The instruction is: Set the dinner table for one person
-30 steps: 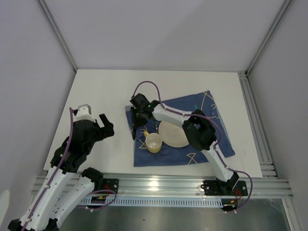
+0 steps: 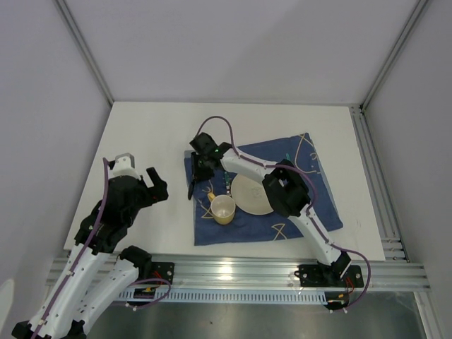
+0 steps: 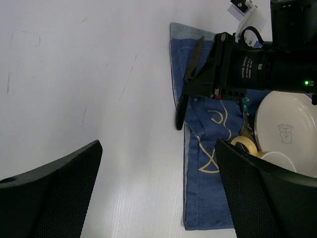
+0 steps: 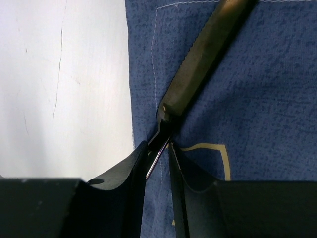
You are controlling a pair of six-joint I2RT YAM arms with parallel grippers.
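Observation:
On the blue placemat [image 2: 261, 229] are a cream plate [image 2: 251, 198], a yellow-handled mug [image 2: 223, 210] and a utensil [image 3: 245, 124] with a teal piece. A dark knife-like utensil [image 4: 190, 67] lies along the mat's left edge, its narrow part between my right gripper's [image 4: 158, 153] fingertips, which are close around it; whether they grip it is unclear. In the left wrist view the same dark utensil [image 3: 181, 114] runs under the right gripper. My left gripper [image 2: 155, 183] stands open over the bare table, left of the mat, with nothing between its fingers.
The white table [image 2: 155, 120] is bare at the left and back. Something teal [image 2: 288, 157] shows at the mat's back right, partly behind the right arm. Walls enclose the back and sides.
My right gripper has shifted slightly left and back, with the dark utensil and the mat edge; the mug has shifted slightly left too. The left arm is still.

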